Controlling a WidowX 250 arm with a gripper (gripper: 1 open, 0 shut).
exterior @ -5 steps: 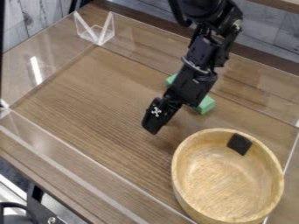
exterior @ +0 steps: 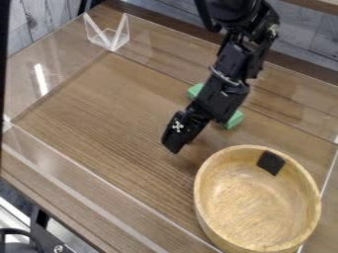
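My black gripper [exterior: 177, 132] reaches down from the top of the camera view to low over the middle of the wooden table [exterior: 99, 128], open, with no object visible between its fingers. A green object [exterior: 227, 117] lies behind and to the right of it, partly hidden by the arm.
A large tan round tub [exterior: 254, 203] with a black block [exterior: 270, 163] at its rim fills the lower right. A clear wire-like or plastic item [exterior: 109, 32] sits at the back left. The table's left half is bare except for the clear item at the back.
The arm and gripper have shifted very slightly to the right since about a second ago. The other things look unmoved.
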